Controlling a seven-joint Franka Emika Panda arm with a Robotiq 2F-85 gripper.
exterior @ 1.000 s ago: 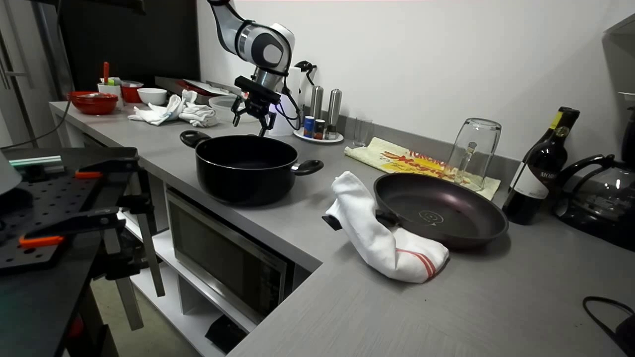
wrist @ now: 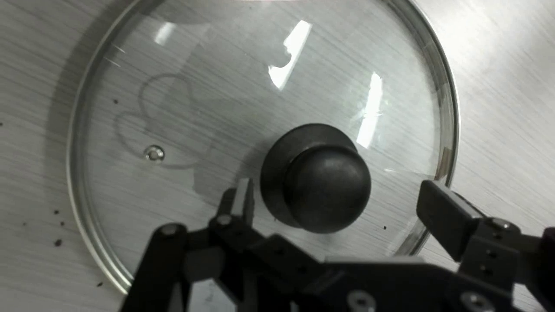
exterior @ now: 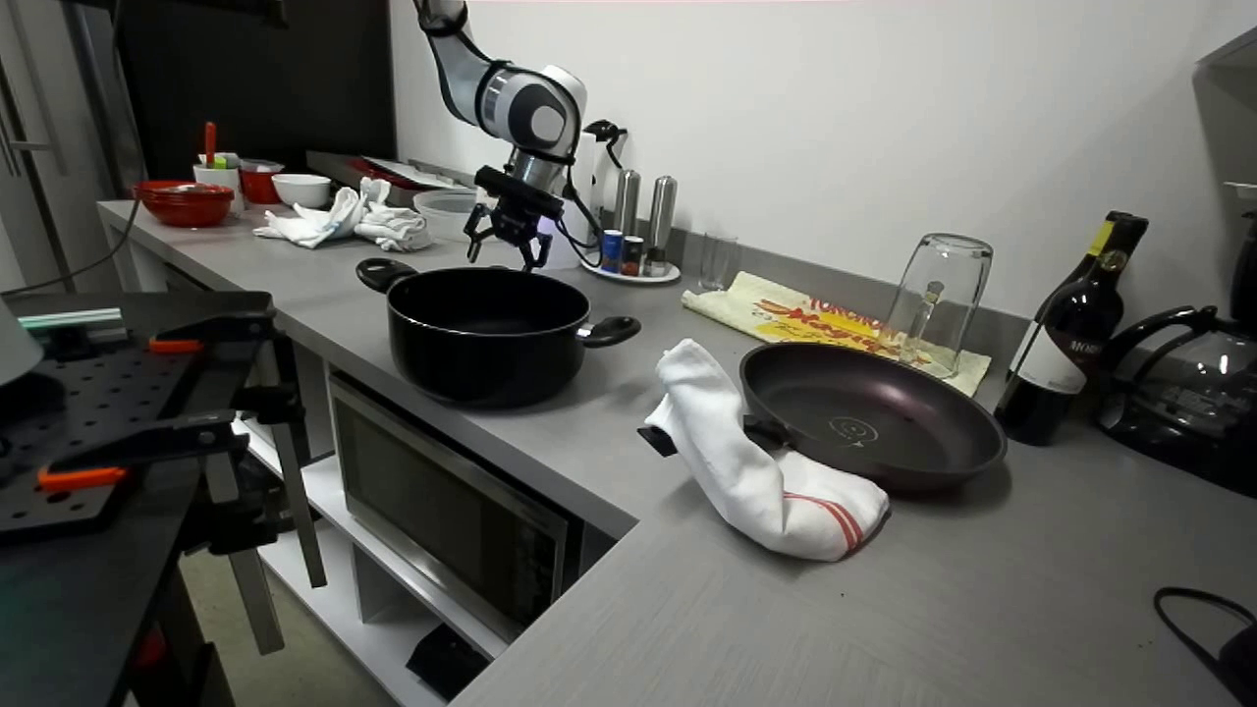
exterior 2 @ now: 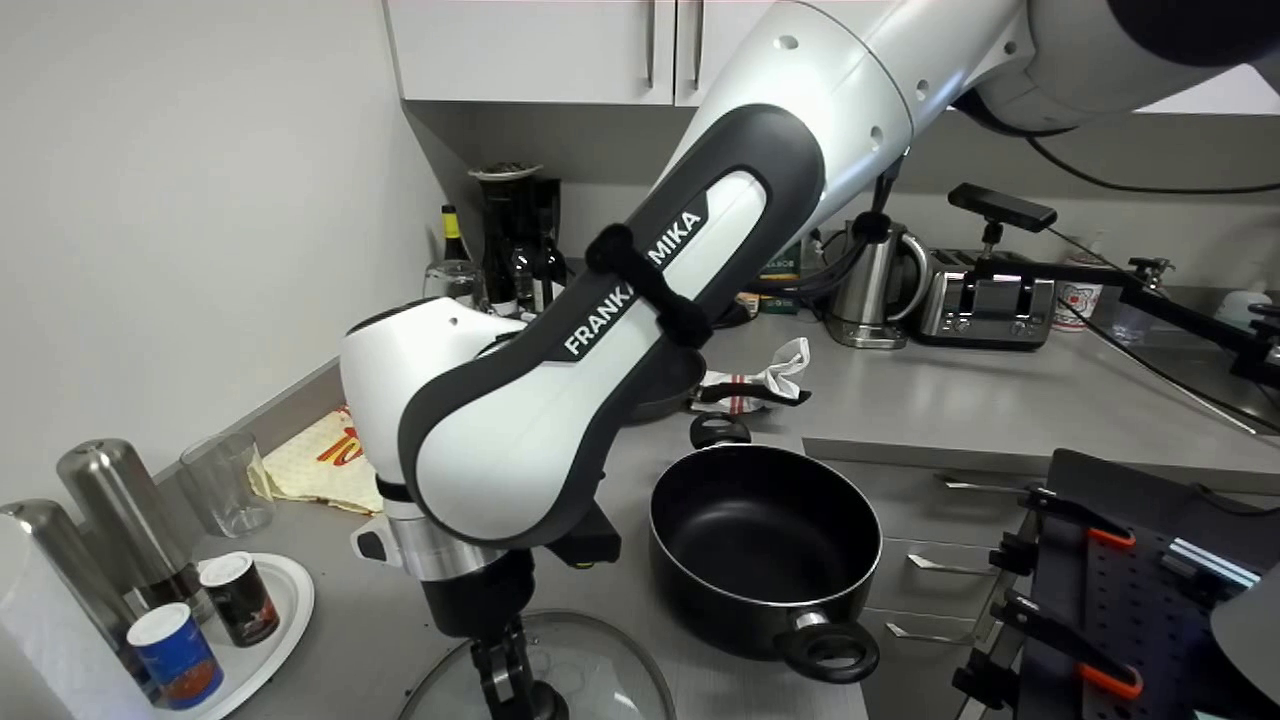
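A glass lid (wrist: 208, 67) with a metal rim lies flat on the counter, its black round knob (wrist: 328, 190) in the middle. Above it, my gripper is open, one finger on either side of the knob in the wrist view, nearer to it on the left. No contact shows. In exterior view 2 the lid (exterior 2: 600, 654) is partly covered by the gripper and cut by the bottom edge. Beside it stands an uncovered black pot (exterior 2: 768, 528) with two handles. From exterior view 1, the pot (exterior: 489, 342) hides the lid, and the gripper (exterior: 507, 253) hangs behind it.
A white plate (exterior 2: 294, 600) with shakers and tall grinders stands near the lid. Further along are a frying pan (exterior: 878, 412), a white towel (exterior: 754, 483) over its handle, and a wine bottle (exterior: 1066, 330). Bare counter (exterior: 707, 625) spreads across the front.
My gripper has shifted slightly right and a little lower in exterior view 1, still open. The pot, pan and towel have not moved.
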